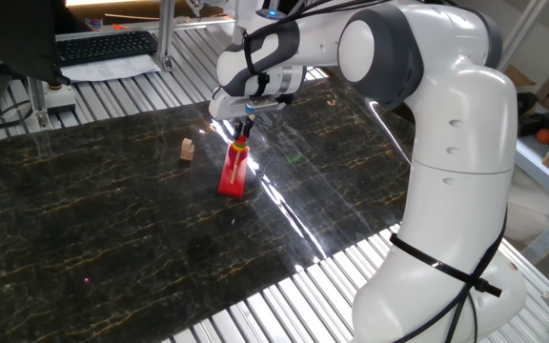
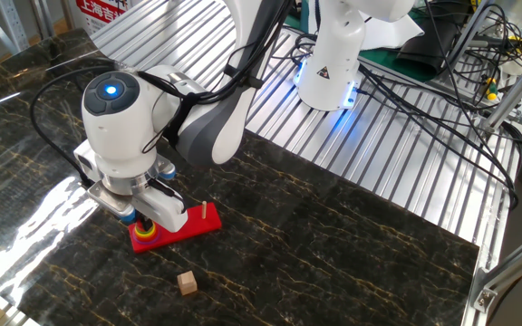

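Note:
On the dark marbled table lies a red board (image 1: pixel 232 183), its length running left to right in exterior view 2. A bare wooden peg (image 2: pixel 204 210) rises near one end of it. Coloured rings, a yellow ring (image 2: pixel 144 234) among them, are stacked at the other end. Right above that stack my gripper (image 1: pixel 243 136) points down, its dark fingertips at the top of the rings. Whether the fingers hold a ring or stand apart is too small and too covered to make out. In exterior view 2 the white hand hides most of the fingers.
A small light wooden block (image 2: pixel 187 282) sits apart from the board on the table. Wide bare tabletop (image 1: pixel 93 229) lies around both. A keyboard (image 1: pixel 106 47) rests on the slatted metal frame beyond the table's edge.

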